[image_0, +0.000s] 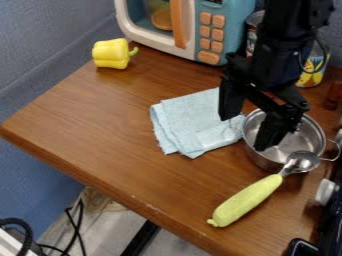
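Note:
My black gripper (251, 112) hangs over the rim of a metal pot (298, 150), its fingers apart, with the right finger reaching down into the pot's upper part. A folded light-blue cloth (189, 126) lies left of the pot. A yellow corn cob or similar long object (238, 205) lies in front, with a metal spoon head (301, 162) at its upper end by the pot. Whether anything thin is between the fingers cannot be seen.
A toy microwave (182, 27) stands at the back, with a can (315, 70) behind the arm. A yellow pepper (114, 53) sits at the back left. The front left part of the wooden table (80, 125) is clear. Dark items line the right edge.

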